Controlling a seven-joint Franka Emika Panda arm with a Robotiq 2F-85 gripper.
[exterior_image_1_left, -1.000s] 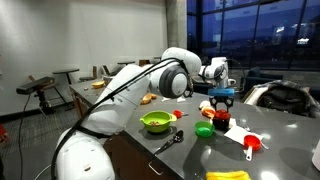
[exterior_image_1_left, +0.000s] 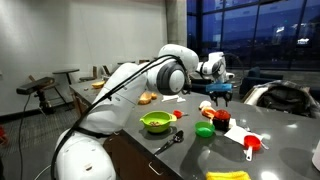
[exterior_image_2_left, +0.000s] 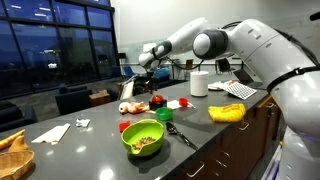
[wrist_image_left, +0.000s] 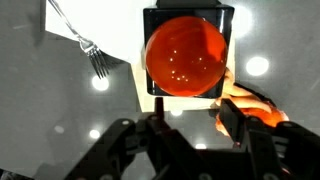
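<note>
A red bowl (wrist_image_left: 186, 56) rests on a black square-edged object (wrist_image_left: 160, 19), seen in the wrist view above a light board. My gripper has its two dark fingers apart, with only bare table and the board's edge visible between them. In exterior view 1 the gripper (exterior_image_1_left: 221, 97) hangs over the red bowl (exterior_image_1_left: 222, 115), with a gap below the fingertips. Exterior view 2 shows the gripper (exterior_image_2_left: 152, 80) above the same stack, small and partly blurred into the background.
An orange-and-white item (wrist_image_left: 262, 112) lies close to the right finger. A fork (wrist_image_left: 96, 58) rests partly on a white sheet. Green bowls (exterior_image_1_left: 205, 129) (exterior_image_2_left: 145, 138), red utensils (exterior_image_1_left: 251, 142), a yellow cloth (exterior_image_2_left: 228, 113) and a dark ladle (exterior_image_2_left: 181, 134) occupy the table. Free table lies at front left in exterior view 2.
Over the last second my gripper has risen a little away from the red bowl. The bowl and the other items on the table look unmoved.
</note>
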